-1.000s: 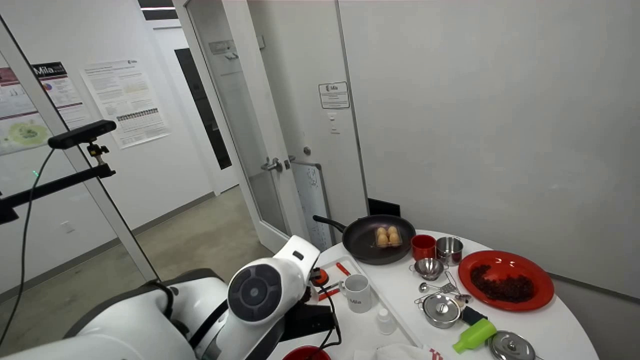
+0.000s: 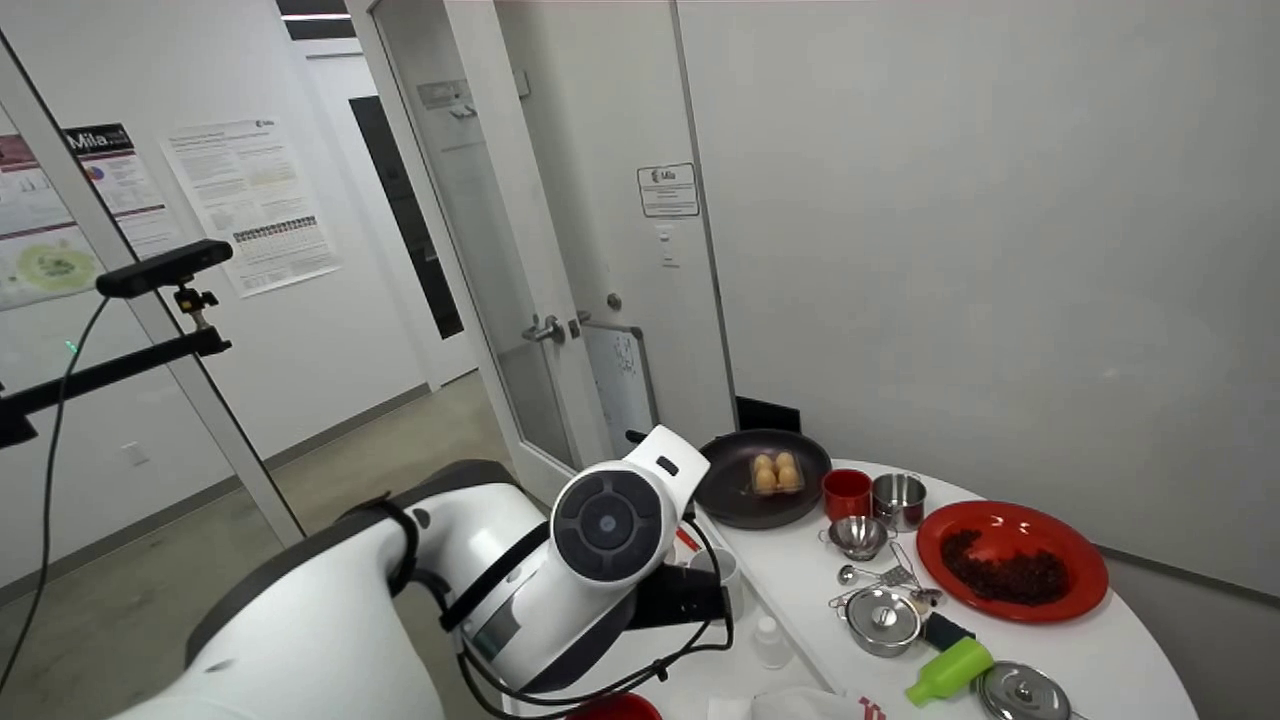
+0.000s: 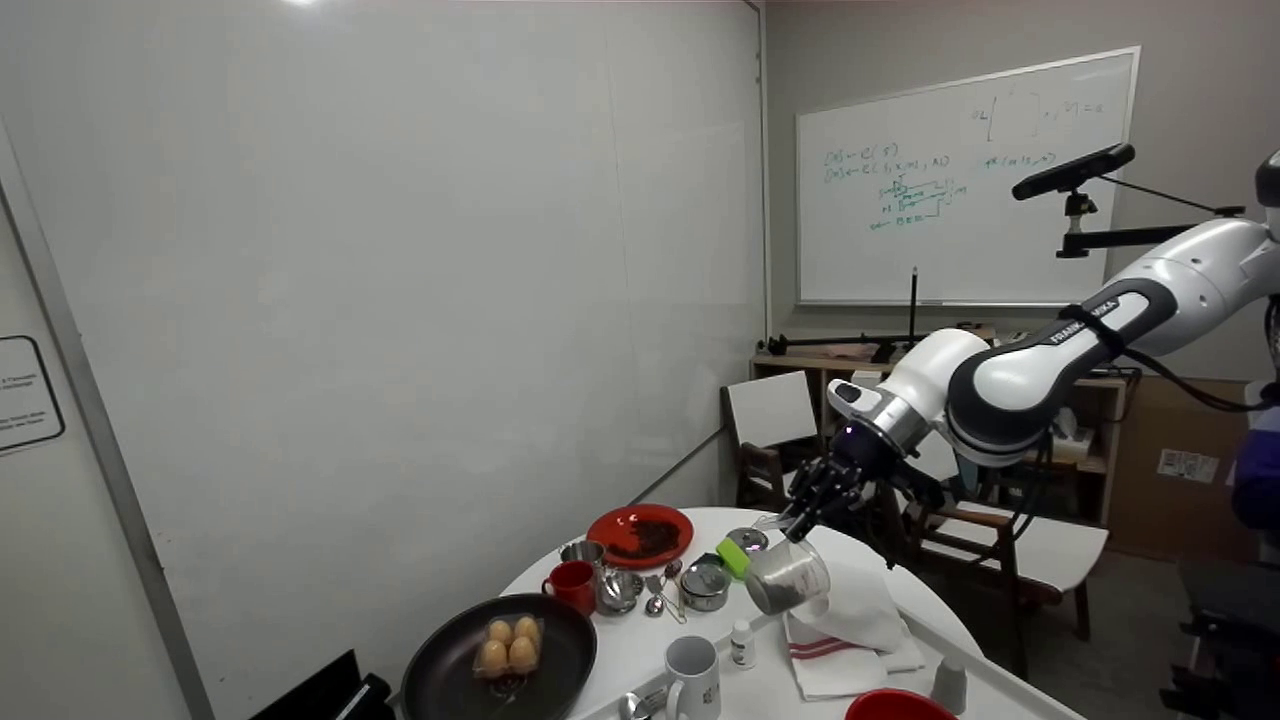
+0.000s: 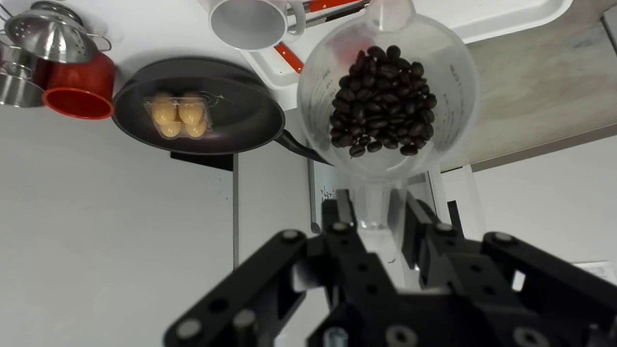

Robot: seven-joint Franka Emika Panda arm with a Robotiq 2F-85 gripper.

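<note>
A clear measuring cup (image 4: 457, 98) with dark coffee beans (image 4: 382, 101) inside is held at its handle by my gripper, which is shut on it. In exterior view 2 the clear cup (image 3: 786, 578) hangs tilted above the table, with the gripper (image 3: 798, 518) at its upper side. The arm hides both gripper and cup in exterior view 1.
Around the cup are a grey mug (image 3: 692, 672), a small white bottle (image 3: 743, 644), a striped towel (image 3: 828, 666) and a red bowl (image 3: 894, 706). A black pan (image 3: 438, 660) holds eggs. A red plate (image 2: 1086, 564) carries a dark heap; pots and utensils crowd the table's middle.
In exterior view 1 the arm has moved right and up. It now covers the pan's handle and much of the mug, which were clear before.
</note>
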